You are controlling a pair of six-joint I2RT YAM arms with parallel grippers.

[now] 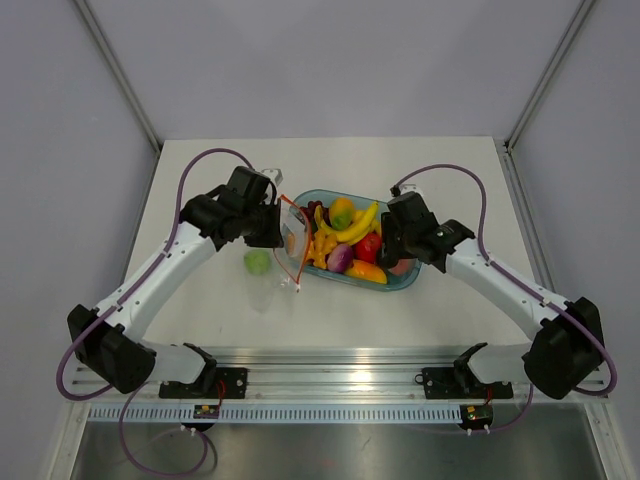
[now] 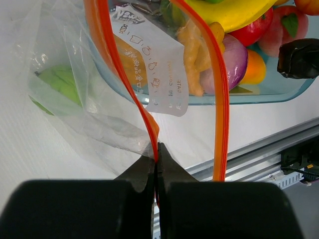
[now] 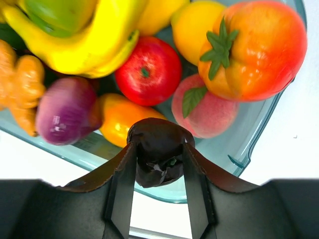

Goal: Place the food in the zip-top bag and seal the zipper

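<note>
The clear zip-top bag [image 2: 107, 117] has orange zipper edges [image 2: 223, 134] standing apart, so its mouth gapes towards the tray. A green item [image 2: 62, 84] lies inside it. My left gripper is shut on one orange zipper edge at the near end of the mouth. Over the right end of the tray [image 1: 345, 280], my right gripper has its fingertips against both sides of a glossy dark fruit [image 3: 158, 137]. That fruit also shows at the right edge of the left wrist view. The right gripper hides part of the tray in the top view.
Bananas [image 3: 92, 45], a red pomegranate [image 3: 149, 72], a purple onion [image 3: 67, 109], a peach [image 3: 214, 114], a tomato [image 3: 254, 50], an orange mango [image 3: 124, 119] and other food fill the tray. Bare white table [image 1: 340, 320] lies in front of it.
</note>
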